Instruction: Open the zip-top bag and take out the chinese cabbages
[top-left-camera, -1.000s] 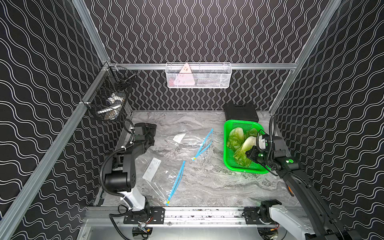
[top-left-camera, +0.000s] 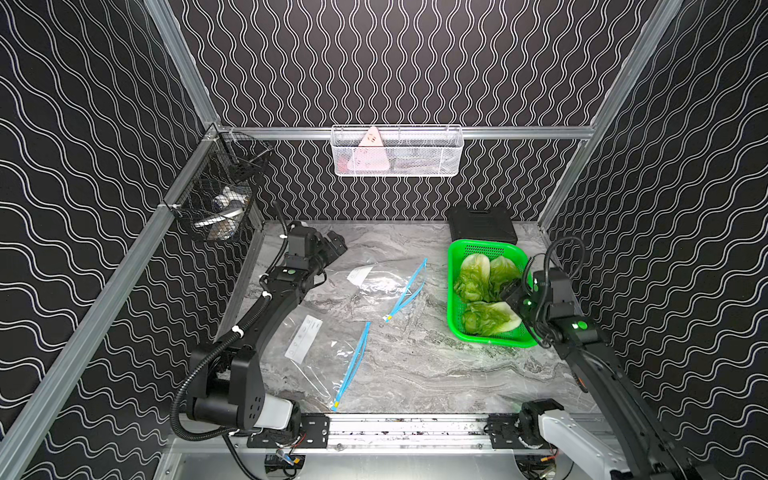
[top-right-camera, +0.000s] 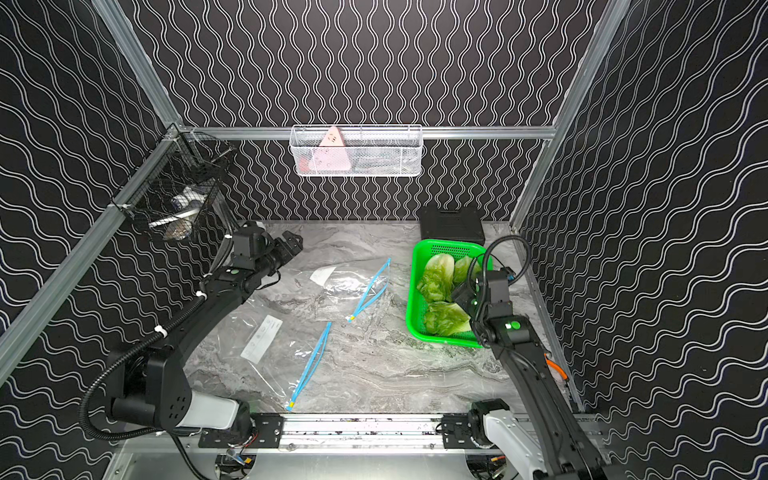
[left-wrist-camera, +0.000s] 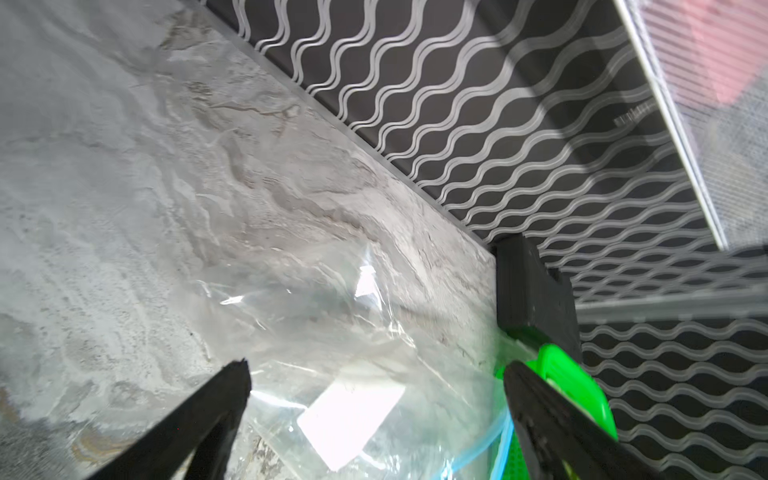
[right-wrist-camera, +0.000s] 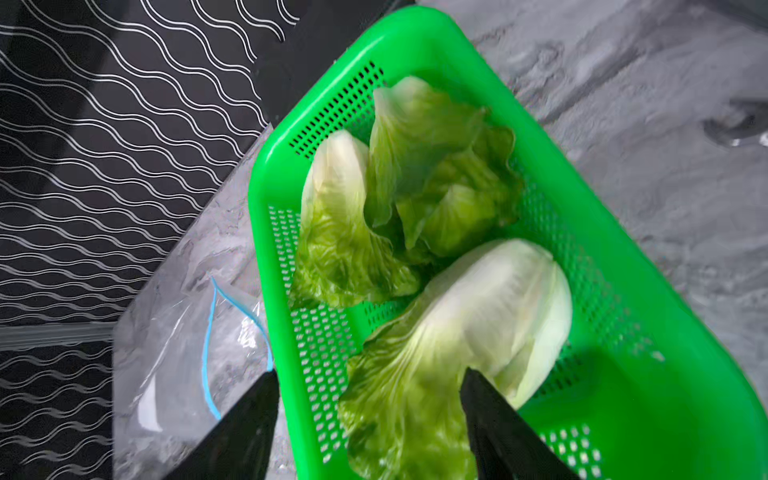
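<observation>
Several cabbages (right-wrist-camera: 456, 336) lie in the green basket (top-right-camera: 416, 296) at the right. My right gripper hangs over the basket, fingers apart above the front cabbage, gripping nothing. Two clear zip bags with blue tops lie flat on the table: the rear one (top-left-camera: 376, 284) and the front one (top-left-camera: 320, 360). My left gripper is open and empty, raised above the left rear of the table near the rear bag.
A black case (top-left-camera: 484, 224) stands behind the basket. A white wire basket (top-left-camera: 424, 156) hangs on the back wall, a black one (top-left-camera: 200, 216) on the left. The middle front of the table is clear.
My left arm has swung right and forward over the table. My right gripper has risen from among the cabbages, and the front cabbage now lies lower in the basket.
</observation>
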